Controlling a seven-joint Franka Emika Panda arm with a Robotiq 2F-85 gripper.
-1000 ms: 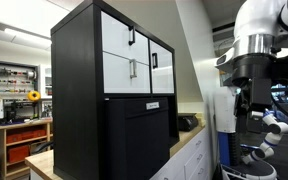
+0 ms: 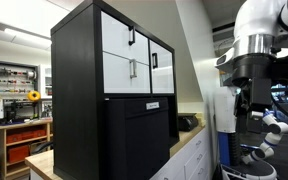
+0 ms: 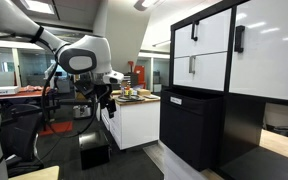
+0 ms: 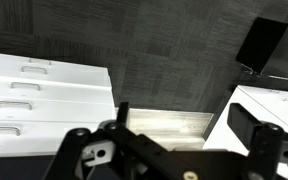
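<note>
My gripper shows in the wrist view as two dark fingers, set wide apart at the lower edge, with bare floor between them. In exterior view 1 the gripper [image 2: 248, 122] hangs at the right, well clear of the cabinet. A black cabinet [image 2: 79, 95] with white fronts stands on a counter. Its white drawers [image 2: 124, 55] and white door [image 2: 162, 68] carry dark or metal handles and look closed. Below them sits a black bin-like front [image 2: 136, 135] with a small white label. In exterior view 2 the gripper [image 3: 106, 108] is left of this cabinet, touching nothing.
White drawer units [image 4: 34, 105] with metal handles line the left of the wrist view. A dark flat object [image 4: 262, 45] lies at its upper right. Open dark floor [image 4: 164, 60] lies between. A cluttered workbench [image 2: 24, 132] stands far left in exterior view 1.
</note>
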